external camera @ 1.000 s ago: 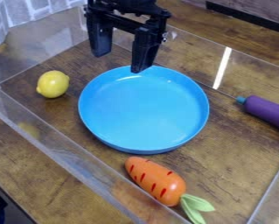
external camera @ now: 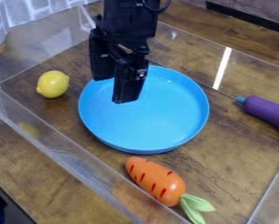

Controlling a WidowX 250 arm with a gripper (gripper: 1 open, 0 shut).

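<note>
My black gripper (external camera: 118, 74) hangs over the back left part of a blue plate (external camera: 153, 118), open, with its fingers pointing down. A yellow lemon (external camera: 52, 84) lies left of the plate. An orange carrot (external camera: 156, 179) with green leaves lies in front of the plate. The plate shows no object on it, though the gripper hides part of its back.
A purple toy vegetable (external camera: 265, 111), probably an eggplant, lies at the right edge on the wooden surface. A clear tray or wall runs along the left and front. The wood between plate and right edge is mostly clear.
My gripper has come lower and toward the front, over the back left of the plate. The lemon, carrot, plate and purple toy have not moved.
</note>
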